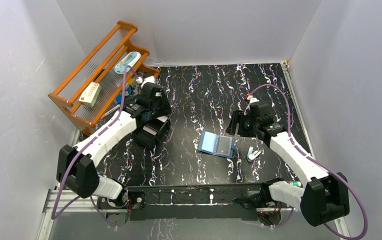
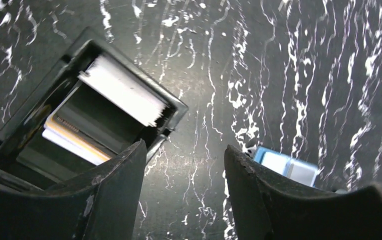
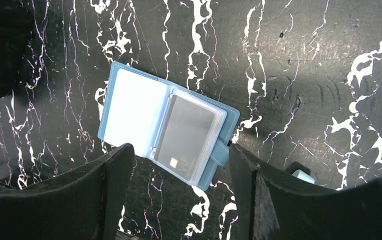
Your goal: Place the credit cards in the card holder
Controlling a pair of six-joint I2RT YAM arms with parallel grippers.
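An open light-blue card holder [image 1: 216, 144] lies flat on the marble table, a grey VIP card [image 3: 184, 132] under the clear sleeve of one half, the other half pale. My left gripper is raised over a black divided box [image 2: 39, 160] holding white and orange-edged cards [image 2: 79, 142], fingers apart and empty. My right gripper hangs above the card holder, fingers apart with nothing between them.
A wooden shelf [image 1: 64, 100] with boxes and bottles stands at back left. A small white object [image 1: 253, 155] lies right of the holder. The back middle of the table [image 1: 204, 85] is clear.
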